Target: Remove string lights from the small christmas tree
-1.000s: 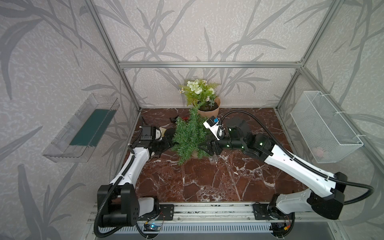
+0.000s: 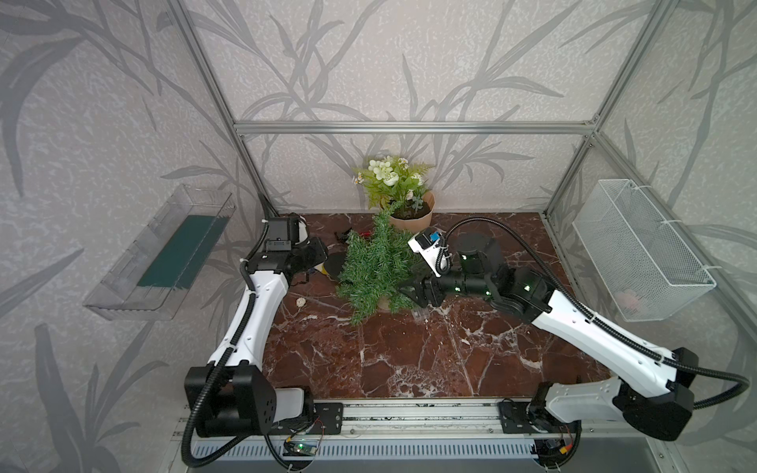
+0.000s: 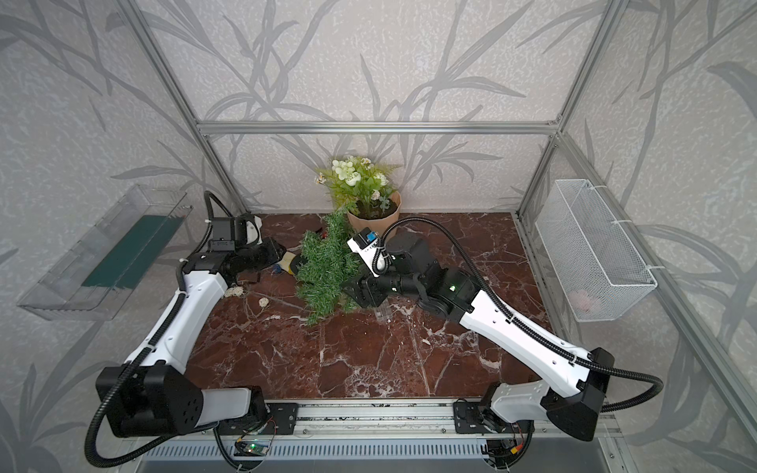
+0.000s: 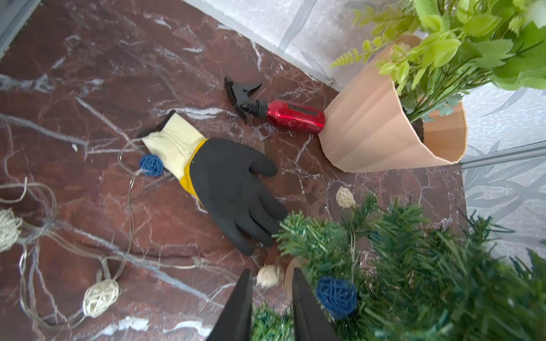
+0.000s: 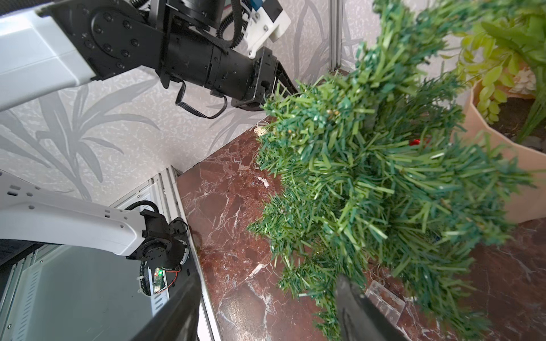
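The small artificial tree stands mid-table. In the left wrist view, string lights with cream balls and blue balls lie on the marble at left; a blue ball shows on a tree branch. My left gripper is above the tree's left side, fingertips a little apart; whether anything thin is between them cannot be seen clearly. My right gripper is open at the tree's right side, its fingers blurred, with green branches in front of and between them.
Behind the tree are a flower pot and red spray bottle, and at its left a glove. A clear tray hangs left, a mesh basket right. The front table is mostly clear.
My left arm has risen and moved back, away from the viewer. The right arm has shifted slightly to the right. The tree looks unchanged.
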